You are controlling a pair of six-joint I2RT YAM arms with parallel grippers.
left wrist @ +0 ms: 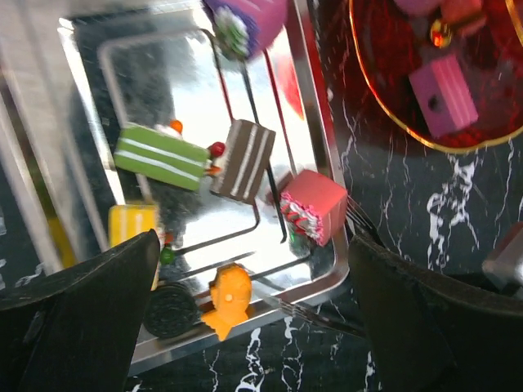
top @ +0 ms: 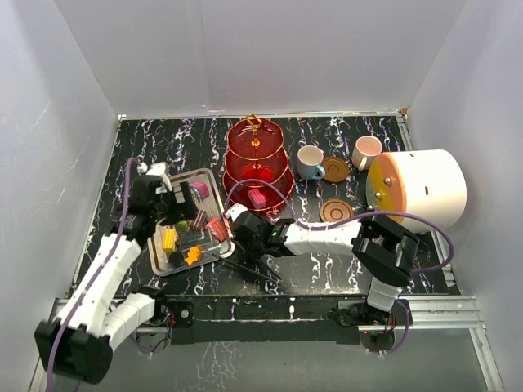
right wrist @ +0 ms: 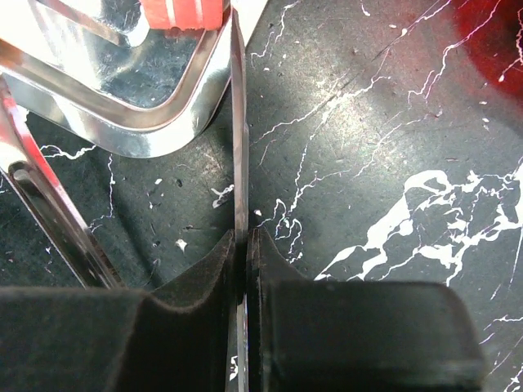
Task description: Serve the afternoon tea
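A metal tray (top: pixel 229 196) on the left holds several small cakes. Among them are a red one (left wrist: pixel 315 206), a brown striped one (left wrist: pixel 243 160), a green striped one (left wrist: pixel 162 157) and a yellow one (left wrist: pixel 131 222). My right gripper is shut on one arm of metal tongs (right wrist: pixel 239 122). That arm's end lies beside the red cake at the tray's corner; the other arm reaches in near an orange piece (left wrist: pixel 232 290). My left gripper hangs open above the tray, nothing between its fingers. A pink cake (top: pixel 257 198) sits on the red tiered stand's bottom plate (top: pixel 278 204).
A blue-handled mug (top: pixel 310 161) and a pink-white cup (top: pixel 367 150) stand at the back right, near two brown coasters (top: pixel 335 169). A large white cylinder (top: pixel 429 189) with an orange front fills the right side. Dark marbled table is clear front right.
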